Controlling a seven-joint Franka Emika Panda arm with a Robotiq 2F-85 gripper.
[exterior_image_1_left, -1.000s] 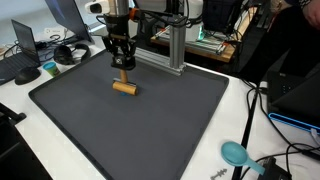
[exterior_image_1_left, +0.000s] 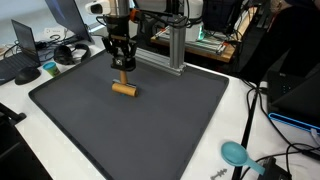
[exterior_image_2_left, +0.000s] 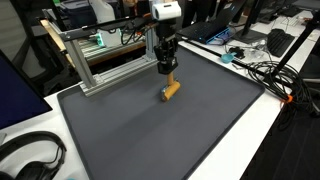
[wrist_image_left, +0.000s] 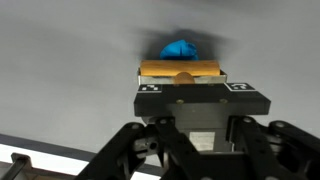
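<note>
A wooden mallet-like tool (exterior_image_1_left: 124, 89) has a cylindrical head lying level and a short handle rising from it. In exterior view 2 the same tool (exterior_image_2_left: 171, 91) shows near the back of the dark table. My gripper (exterior_image_1_left: 123, 70) points down over it, shut on the upper part of the handle. Seen from the wrist, the wooden head (wrist_image_left: 179, 68) spans crosswise beyond my fingers (wrist_image_left: 158, 100). Past the head is a crumpled-looking blue thing (wrist_image_left: 180, 49). Whether the head touches the table is hard to tell.
The dark table (exterior_image_1_left: 125, 130) is broadly clear in front and to both sides. A silver-grey frame (exterior_image_1_left: 165, 60) stands behind at its back edge. Beyond the table are a laptop (exterior_image_1_left: 28, 38), a green cup (exterior_image_1_left: 50, 68) and headphones (exterior_image_2_left: 30, 155).
</note>
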